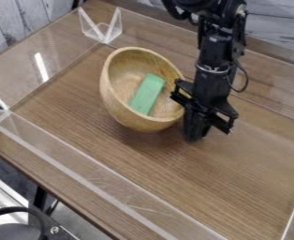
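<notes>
My gripper (196, 120) is low at the right side of a tan bowl (117, 77), its dark fingers against or very near the rim. I see nothing held between them; it looks shut, though the fingertips are dark and partly hidden. The bowl is tilted, its left side raised, with a green block (146, 95) inside toward the right.
The wooden table (137, 187) is clear in front and to the right. A clear plastic object (101, 26) stands at the back left. Dark cables and parts (19, 225) lie at the lower left edge.
</notes>
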